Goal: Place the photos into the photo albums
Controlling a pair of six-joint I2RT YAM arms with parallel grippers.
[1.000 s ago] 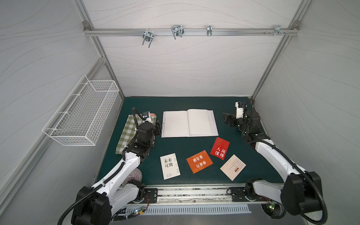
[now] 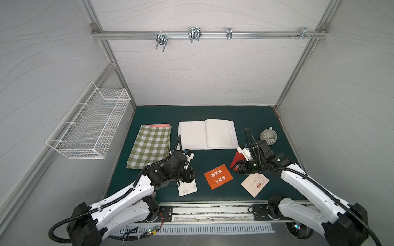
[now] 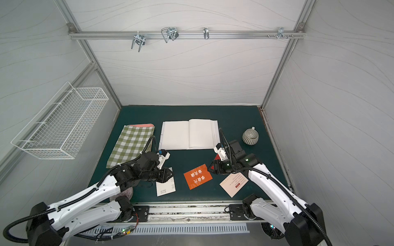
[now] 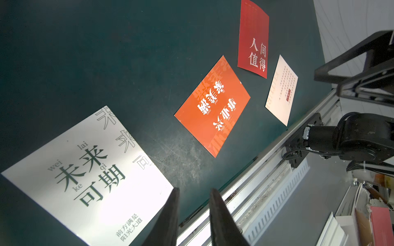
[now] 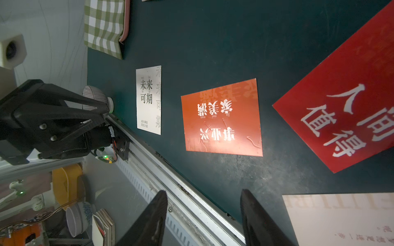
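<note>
An open album point(image 2: 219, 133) with blank pages lies mid-table. Four cards lie in front of it: a white one point(image 4: 94, 180), an orange one point(image 4: 212, 104), a red one point(image 5: 340, 94) and a cream one point(image 5: 336, 217). My left gripper is low over the white card, which it partly hides in the top left view. My right gripper hangs over the red card, near the cream one. Both grippers are open, with nothing seen between their fingers.
A green checked cloth point(image 2: 145, 145) lies at the left of the album, a ribbed pot point(image 2: 268, 136) at the right. A white wire basket point(image 2: 94, 147) hangs on the left wall. The back edge of the table is clear.
Both arms have swung inward and down toward the near edge, coming over the cards from beside the album. The cards and album have not moved.
</note>
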